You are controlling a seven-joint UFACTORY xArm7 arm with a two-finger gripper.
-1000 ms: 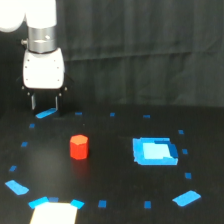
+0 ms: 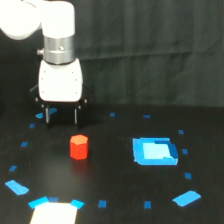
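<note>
A red hexagonal block (image 2: 79,148) rests on the black table, left of the middle. To its right lies a flat blue piece (image 2: 138,152) with a white area inside its outline. My gripper (image 2: 62,119) points down from the white arm at the upper left, behind and slightly left of the red block. Its two dark fingers stand apart, and nothing shows between them. The gripper and the red block appear not to touch.
Small blue tape squares dot the black surface. Larger blue strips lie at the lower left and at the lower right (image 2: 186,198). A pale object (image 2: 54,214) cuts into the bottom edge. A dark curtain hangs behind; the table's middle is mostly bare.
My arm and gripper have moved right and somewhat lower in the picture, closer to the red block. Neither the block nor the blue piece has moved.
</note>
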